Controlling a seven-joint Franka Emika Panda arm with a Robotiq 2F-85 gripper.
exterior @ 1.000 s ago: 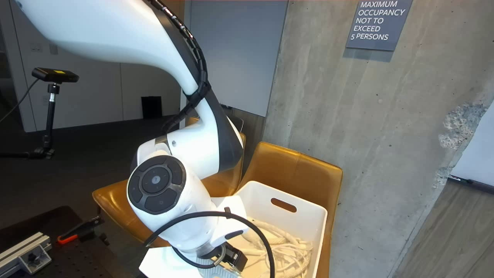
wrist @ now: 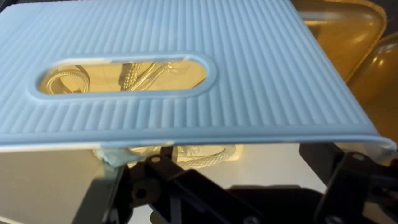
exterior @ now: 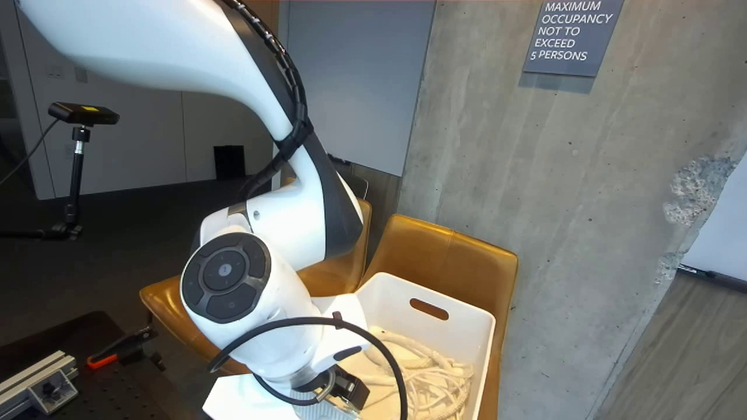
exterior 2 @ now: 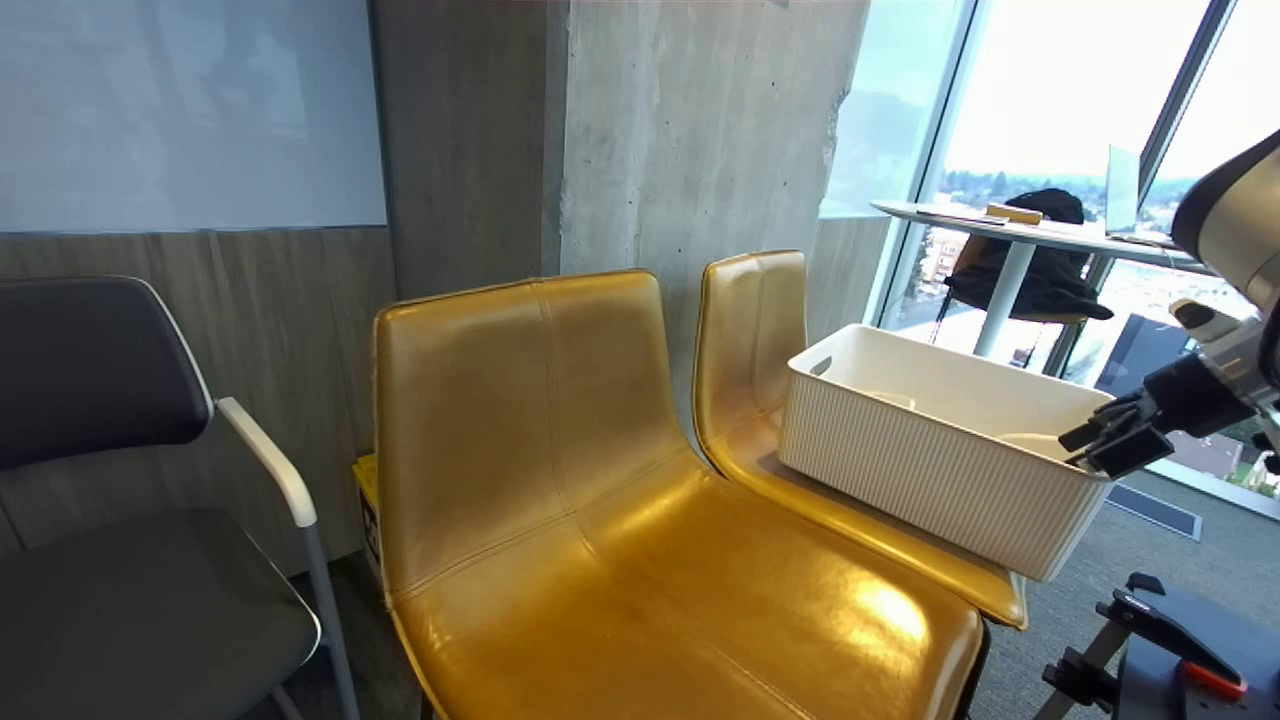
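A white ribbed bin (exterior 2: 924, 474) rests on a tan chair seat, with pale rope (exterior: 437, 388) coiled inside. My gripper (exterior 2: 1080, 446) is at the bin's end, close to its rim. In the wrist view the bin's end wall (wrist: 257, 86) looks bluish and fills the upper half, with an oval handle slot through it. There my gripper stands open, its black fingers (wrist: 319, 158) spread wide beside the rim. A small pale-blue piece (wrist: 117, 156) shows near the left finger; I cannot tell what it is. Whether the fingers touch the wall is unclear.
Another tan chair (exterior 2: 528, 444) stands beside the bin's chair, and a grey armchair (exterior 2: 144, 480) is further left. A concrete wall (exterior: 574, 231) rises behind. A dark table with an orange-handled clamp (exterior: 122, 350) lies at the front left.
In exterior view 1 the wrist and gripper have shifted slightly to the left. The bin and rope look unmoved.
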